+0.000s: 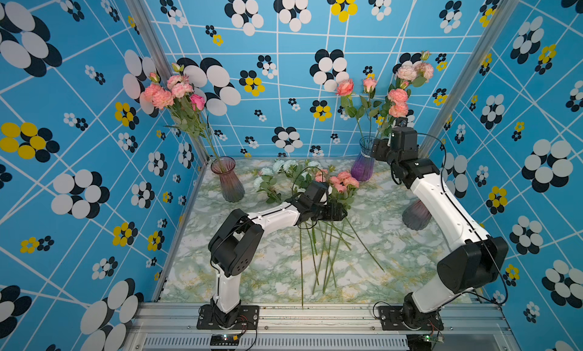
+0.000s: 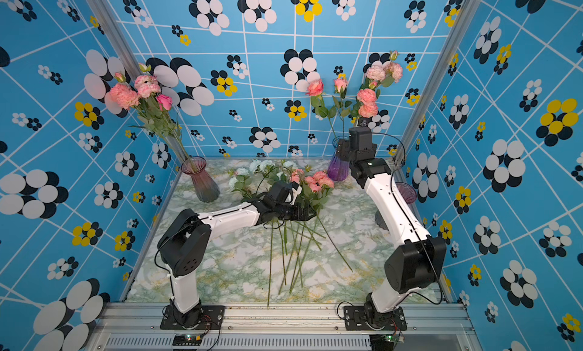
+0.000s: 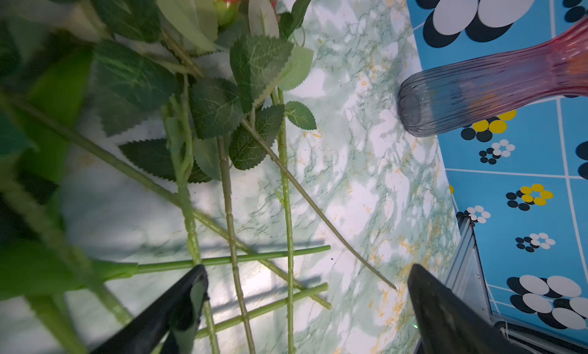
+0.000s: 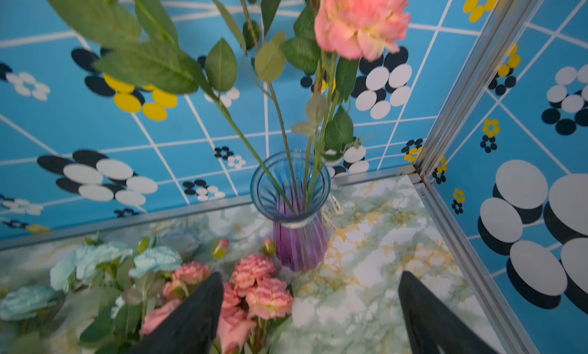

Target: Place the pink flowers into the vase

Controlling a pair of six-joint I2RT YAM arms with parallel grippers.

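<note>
Several pink flowers (image 1: 397,97) stand in the purple vase (image 1: 363,168) at the back right, their stems (image 4: 306,176) inside its rim. My right gripper (image 1: 377,149) is beside that vase, its fingers (image 4: 199,308) apart and nothing between them in the right wrist view. More pink flowers (image 1: 343,180) lie on the table left of the vase. Over their green stems hangs my left gripper (image 1: 341,211), open; in the left wrist view stems (image 3: 288,231) show beyond and between its spread fingers, not gripped.
A pinkish-grey vase (image 1: 229,184) with pink flowers (image 1: 164,97) stands at the back left. Another vase (image 1: 416,215) is partly hidden by the right arm. Pale blue flowers (image 4: 156,262) lie among the pink ones. The front table (image 1: 243,284) is mostly clear.
</note>
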